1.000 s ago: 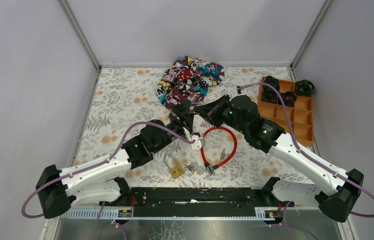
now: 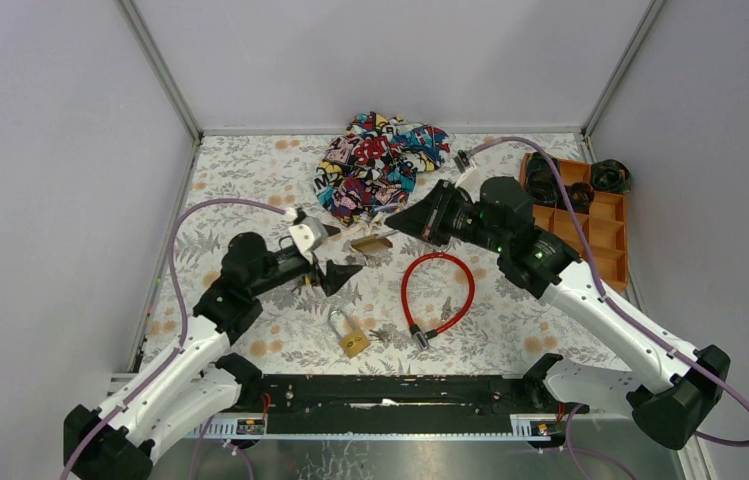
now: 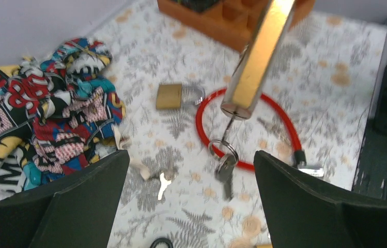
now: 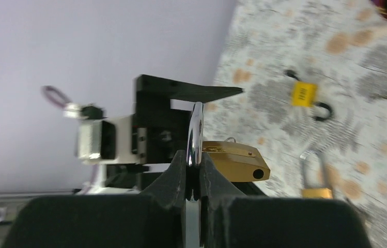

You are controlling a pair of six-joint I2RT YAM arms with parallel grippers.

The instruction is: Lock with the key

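A brass padlock (image 2: 371, 243) hangs in the air, its shackle (image 4: 195, 132) held by my right gripper, which is shut on it. In the left wrist view the padlock's body (image 3: 250, 77) shows edge-on. A key (image 3: 229, 127) stands out of its lower end; from that hangs a ring (image 3: 222, 150) with another key (image 3: 225, 173) on it. How deep the key sits cannot be told. My left gripper (image 2: 346, 252) is open just left of the padlock. Its fingers (image 3: 82, 191) are apart from the keys, with nothing held between them.
Below lie another brass padlock (image 2: 354, 343), a red cable lock (image 2: 469, 287) and a yellow padlock (image 4: 304, 94). A loose key (image 3: 164, 182) rests on the table. Behind is patterned cloth (image 2: 375, 165); an orange compartment box (image 2: 605, 235) stands right.
My left gripper has drawn back leftward from beside the right gripper and turned, uncovering the held padlock. The right gripper shifted slightly, still keeping the padlock up.
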